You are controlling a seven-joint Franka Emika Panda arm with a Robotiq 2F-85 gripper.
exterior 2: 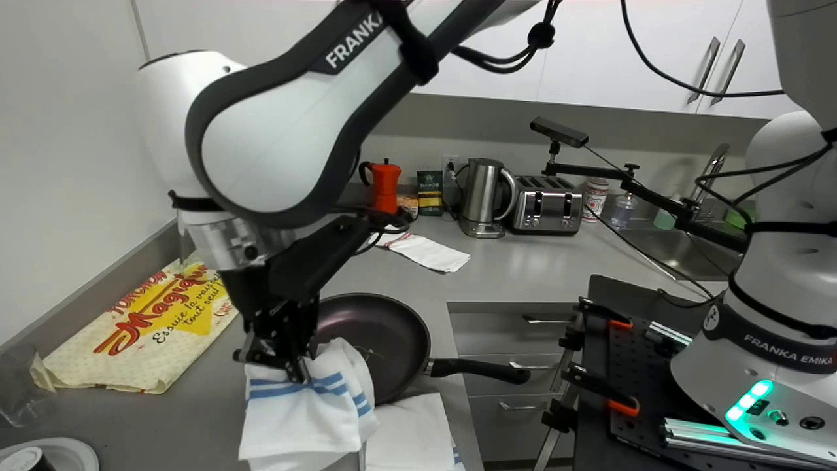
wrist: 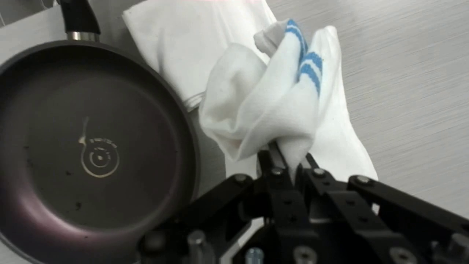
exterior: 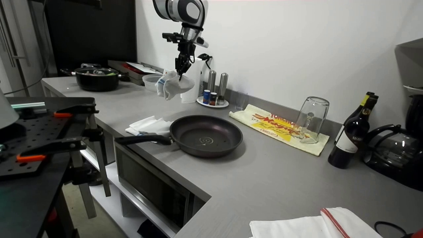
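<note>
A white cloth with blue stripes [exterior: 171,84] hangs above the counter, pinched by my gripper [exterior: 180,75]. In the wrist view its bunched folds [wrist: 263,101] rise from between my shut fingers, and more white cloth shows beneath them. Another white cloth [exterior: 148,127] lies folded on the counter beside the dark frying pan [exterior: 206,137]. The pan [wrist: 96,140] appears empty, its handle pointing toward the counter's front edge. From the second exterior view the held cloth [exterior 2: 306,416] drapes down from the gripper [exterior 2: 298,375], overlapping the pan's outline.
A yellow printed towel [exterior: 277,127] bears an upturned glass jar [exterior: 313,119] by the wall. A plate of shakers [exterior: 212,103] stands behind the pan, a black pot [exterior: 97,79] at the far left, wine bottles [exterior: 353,135] at the right. The counter right of the pan has a red-striped white cloth on it.
</note>
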